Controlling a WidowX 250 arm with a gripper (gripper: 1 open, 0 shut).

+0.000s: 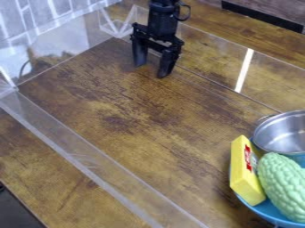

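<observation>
My black gripper [155, 59] hangs at the top centre of the camera view, low over the back of the worn brown wooden surface [131, 125]. Its dark fingers point down. They are open, with nothing between them.
At the right edge sit a metal bowl [279, 134], a yellow box [243, 169] and a green bitter melon [281, 187] in a blue bowl [265, 212]. Clear plastic walls border the left and back. The middle of the surface is clear.
</observation>
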